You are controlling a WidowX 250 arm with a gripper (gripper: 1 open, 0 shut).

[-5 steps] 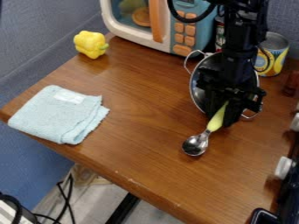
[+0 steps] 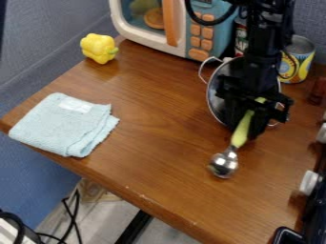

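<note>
My black gripper (image 2: 253,116) is low over the right part of the wooden table, around the light green handle of a spoon (image 2: 239,132), whose steel bowl (image 2: 224,164) points toward the front. Whether the fingers are shut on the handle is hard to tell, as the dark fingers blend together. Behind the gripper a round lid or pan (image 2: 219,74) is partly hidden by the arm.
A folded light blue cloth (image 2: 67,124) lies at the left, a yellow pepper (image 2: 99,48) at the back left. A toy microwave (image 2: 166,24), cans (image 2: 296,59) and a dark appliance (image 2: 312,200) edge the table. Its middle is clear.
The spoon has shifted slightly right and toward the front, its bowl moving along with the gripper.
</note>
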